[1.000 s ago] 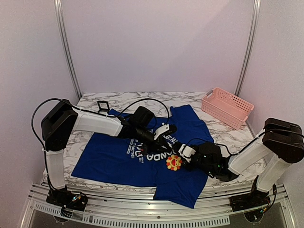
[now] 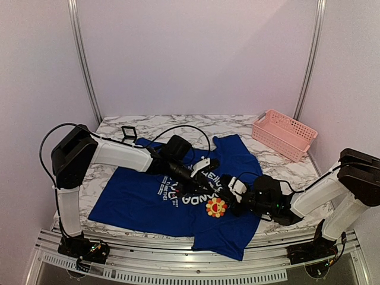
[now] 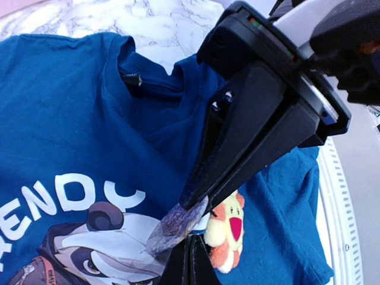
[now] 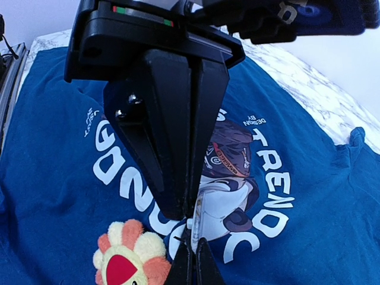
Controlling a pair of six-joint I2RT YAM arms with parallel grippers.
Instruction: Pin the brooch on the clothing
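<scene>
A blue printed T-shirt (image 2: 130,202) lies spread on the marble table. The flower brooch (image 2: 216,207), with cream and orange petals and a red mouth, rests on it beside the white lettering; it also shows in the left wrist view (image 3: 228,228) and right wrist view (image 4: 127,258). My left gripper (image 2: 199,185) and my right gripper (image 2: 228,196) meet tip to tip just above the brooch, both shut. A thin, pale loose piece, separate from the shirt, is at their fingertips.
A pink plastic basket (image 2: 284,148) stands at the back right. A small black frame-like object (image 2: 129,133) sits at the back left. Bare marble shows along the back.
My right arm has shifted slightly, and the brooch sits a little lower and further left in the top view. The left arm has moved very little.
</scene>
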